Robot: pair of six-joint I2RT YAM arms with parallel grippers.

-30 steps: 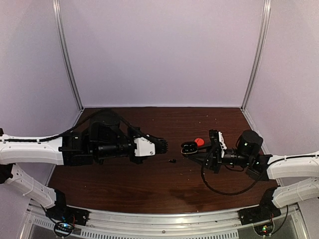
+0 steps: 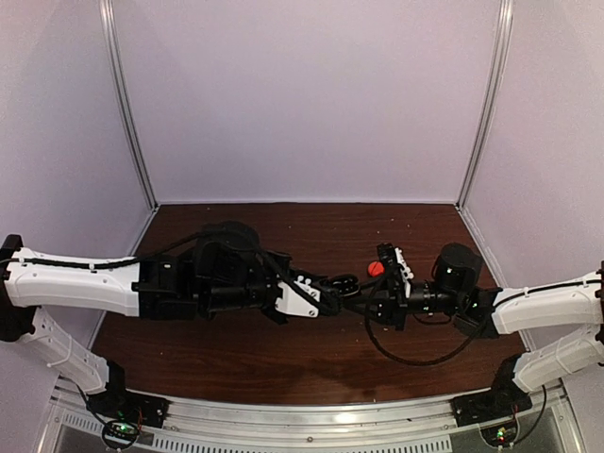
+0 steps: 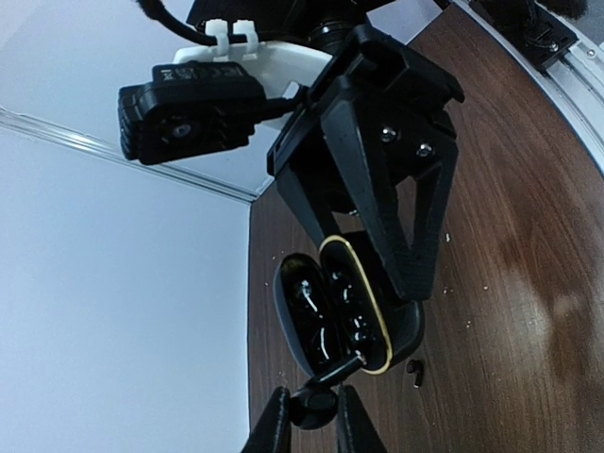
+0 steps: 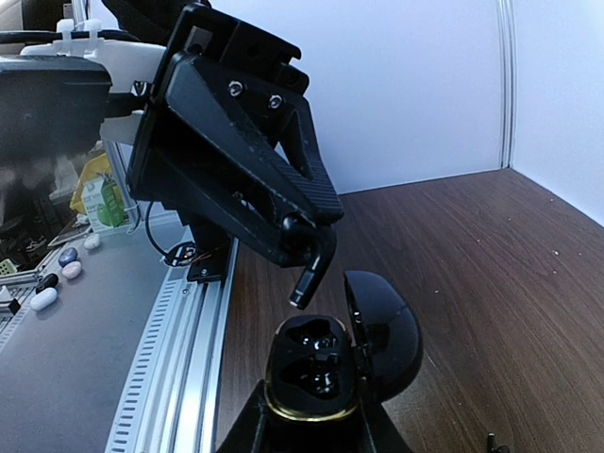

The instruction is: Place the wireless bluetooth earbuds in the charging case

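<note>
Shut on the head of a black earbud (image 3: pixel 314 408), my left gripper points the stem toward the open charging case. The stem's tip overlaps the case's lower edge in the left wrist view, but in the right wrist view the earbud (image 4: pixel 313 269) hangs above the case's wells, apart from them. My right gripper is shut on the black charging case (image 4: pixel 310 401), its lid (image 4: pixel 392 335) standing open. Both wells look empty. A second earbud (image 3: pixel 415 372) lies on the table. From the top, the case (image 2: pixel 343 286) sits between the two grippers.
A round red object (image 2: pixel 376 269) rests on the wooden table (image 2: pixel 283 359) just behind the right gripper. Small pale specks dot the tabletop. Open table lies in front of and behind the arms.
My left gripper has moved right, up to the case. The right arm has shifted a little left with the case. The small dark earbud on the table is now covered in the top view.
</note>
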